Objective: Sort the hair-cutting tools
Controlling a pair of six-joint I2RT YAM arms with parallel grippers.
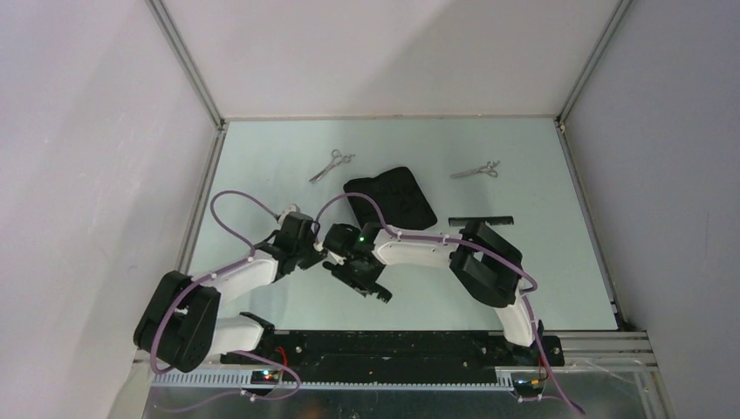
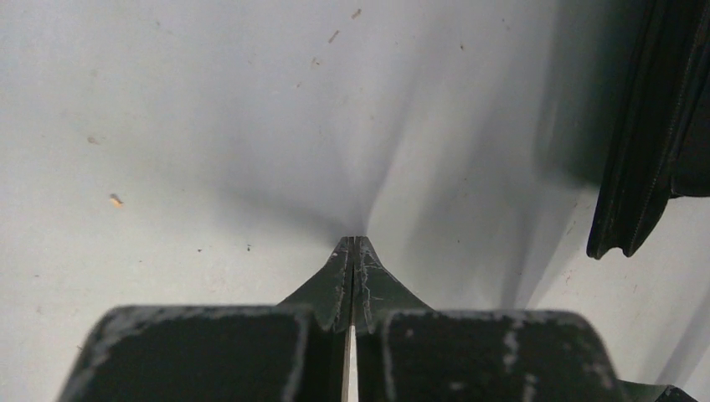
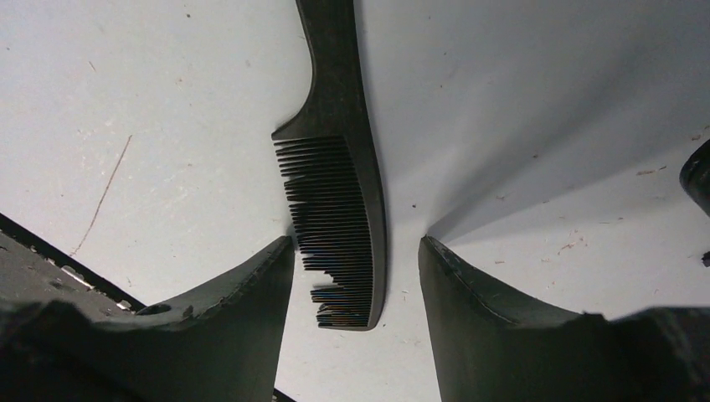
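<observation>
A black tail comb point(image 3: 331, 109) lies on the table between the open fingertips of my right gripper, with several teeth broken. In the top view that gripper sits low at centre front, below the black case point(image 1: 393, 196). My left gripper is shut with nothing between its fingers; the edge of the case point(image 2: 636, 151) is to its upper right. Two silver scissors point(image 1: 332, 166) lie at the back left and back right. A second black comb point(image 1: 480, 220) lies to the right of the case.
The two arms are close together at the front middle. The white table point(image 1: 541, 271) is clear at the right front and around the scissors. Walls border the table at the back and sides.
</observation>
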